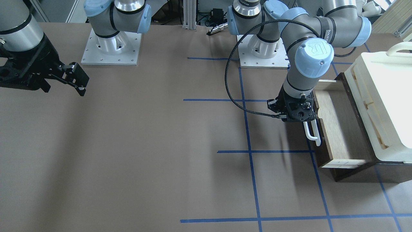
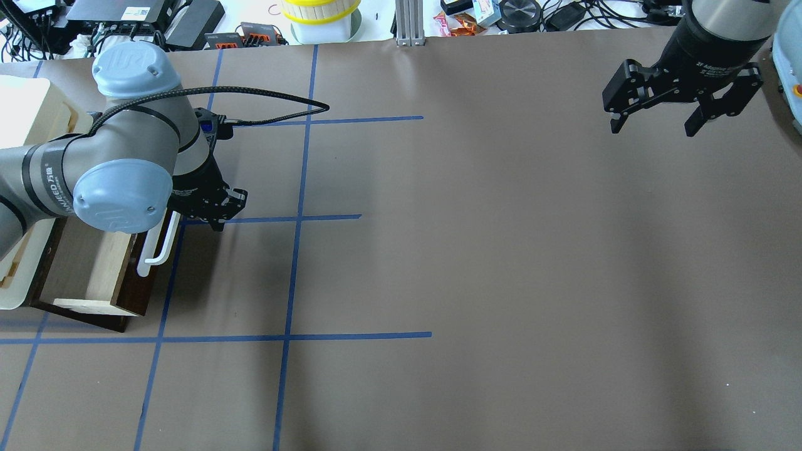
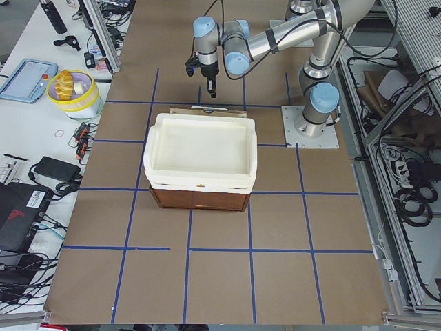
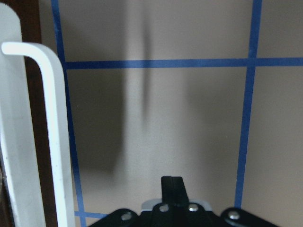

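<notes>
My gripper [image 1: 291, 116] hangs low just outside an open wooden drawer [image 1: 340, 123], at the white handle [image 1: 307, 131] on the drawer's front. In the top view the gripper [image 2: 214, 210] is beside that handle [image 2: 158, 248]. In the left wrist view the handle [image 4: 59, 132] runs along the left side, with black gripper parts [image 4: 173, 203] at the bottom centre over bare floor. Whether the fingers are open or shut I cannot tell.
A white tray-like lid [image 3: 200, 152] tops the wooden box. A second robot's gripper [image 2: 677, 98] stands at the far side. The taped floor in front of the drawer is clear.
</notes>
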